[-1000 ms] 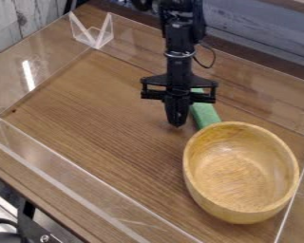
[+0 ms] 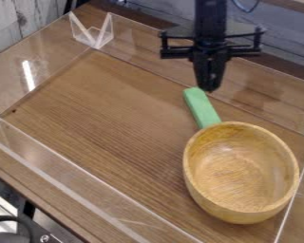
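My black gripper (image 2: 212,74) hangs over the back right of the wooden table, shut, with nothing visible between its fingers. Just below it a green bar-shaped object (image 2: 200,107) lies on the table, its lower end next to a large wooden bowl (image 2: 238,195) at the front right.
A clear plastic rack (image 2: 92,31) stands at the back left. The middle and left of the table (image 2: 91,123) are bare. A black cable shows at the bottom left corner.
My gripper has moved up and to the right, away from the middle of the table, uncovering more of the green object. The bowl and green object appear unmoved.
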